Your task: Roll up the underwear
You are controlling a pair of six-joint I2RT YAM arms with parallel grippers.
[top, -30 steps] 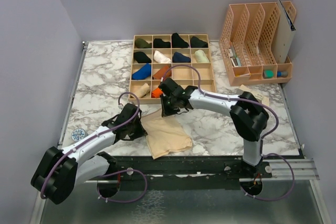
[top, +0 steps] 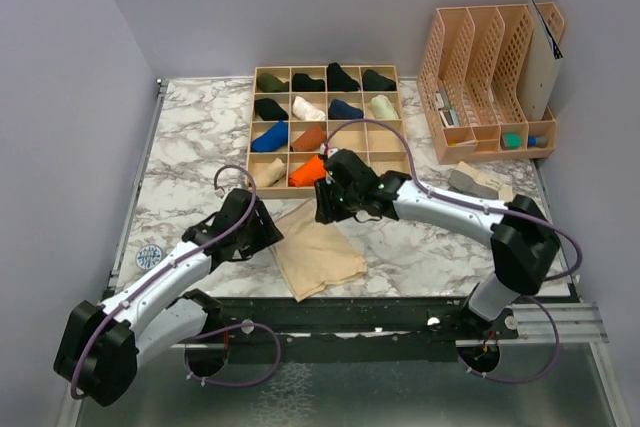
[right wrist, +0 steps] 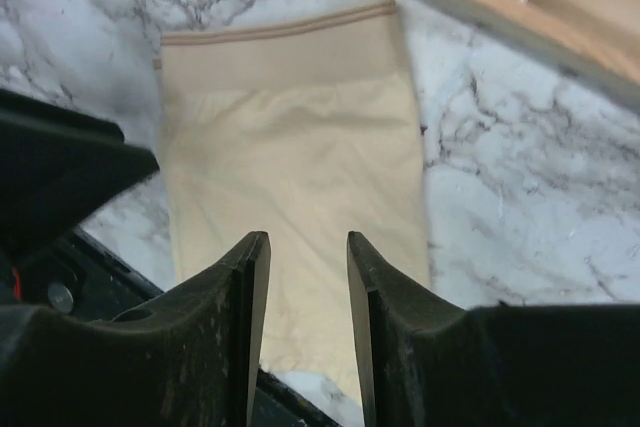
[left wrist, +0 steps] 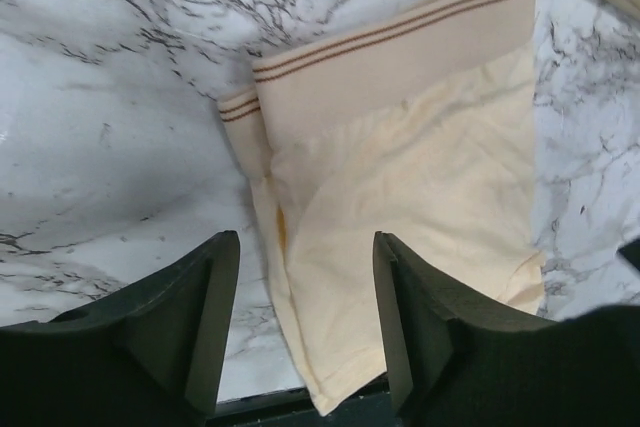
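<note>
Cream underwear (top: 314,250) lies flat on the marble table at the front middle. In the left wrist view its striped waistband (left wrist: 400,57) runs along the top, with a second layer of the band peeking out at the left corner. My left gripper (top: 277,237) stands open over the left side of the cloth, nothing between its fingers. Above the upper right part hangs my right gripper (top: 324,217), its fingers part open. Through the right wrist view, the gap between the right fingertips shows only cloth lying below.
A wooden compartment box (top: 412,162) with rolled, coloured garments sits just behind the cloth. Farther right stands a wooden rack (top: 470,57), with light pieces (top: 482,185) on the table in front of it. Marble is bare to the left and right of the cloth.
My right arm has lifted and shifted slightly to the right, away from the waistband. The left gripper has risen a little, its fingers wider apart. The cloth stays about where it was.
</note>
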